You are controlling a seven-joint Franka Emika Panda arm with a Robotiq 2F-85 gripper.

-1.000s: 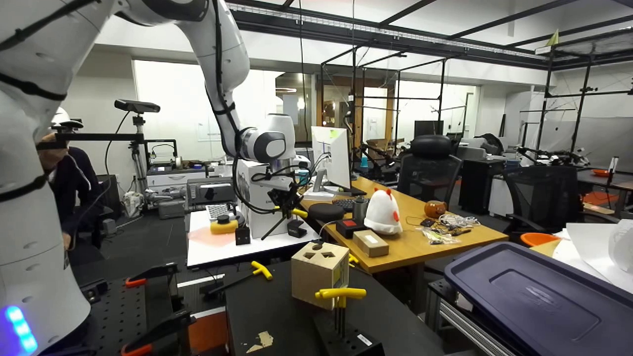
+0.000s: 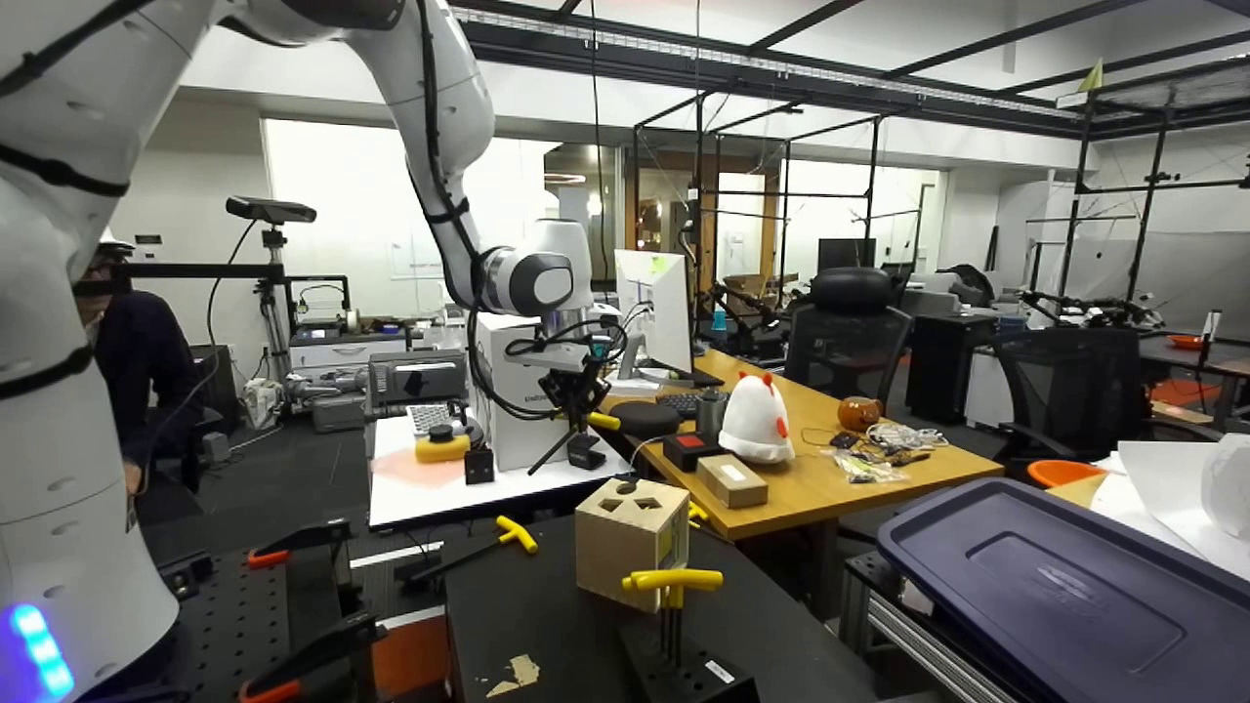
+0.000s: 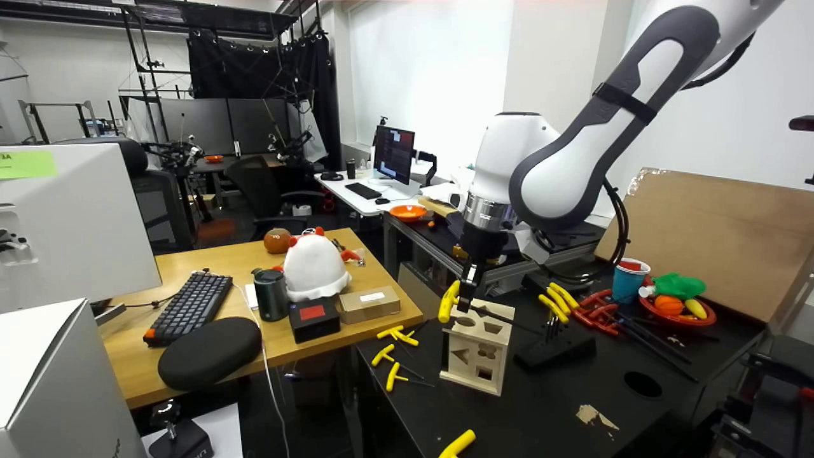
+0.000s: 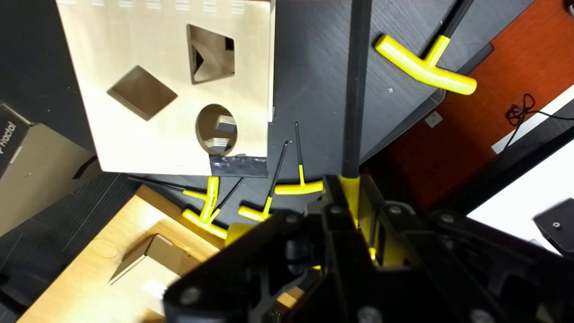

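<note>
In the wrist view my gripper is shut on a yellow-handled T-handle hex key (image 4: 353, 97), whose long black shaft points away from the fingers. Exterior view 2 shows the gripper (image 3: 463, 294) raised, the yellow handle (image 3: 449, 302) at its fingers and the shaft slanting across the wooden shape box in the picture. That box (image 3: 477, 347) stands on the black table, with cut-out holes in its top and side. Nearby is a black stand (image 3: 555, 347) bearing several yellow-handled keys (image 3: 561, 300). More loose hex keys (image 4: 422, 67) lie on the table.
A wooden desk (image 3: 221, 320) holds a small cardboard box (image 3: 370, 304), a white plush toy (image 3: 314, 267) and a keyboard (image 3: 188, 306). Red-handled tools (image 3: 599, 312) and an orange bowl of toys (image 3: 679, 308) lie beyond the stand. Bare black table (image 3: 526, 423) shows in front.
The arm's end has shifted slightly to the right in exterior view 1, carrying the held key along. Its handle appears turned. The wooden box and stand have not moved.
</note>
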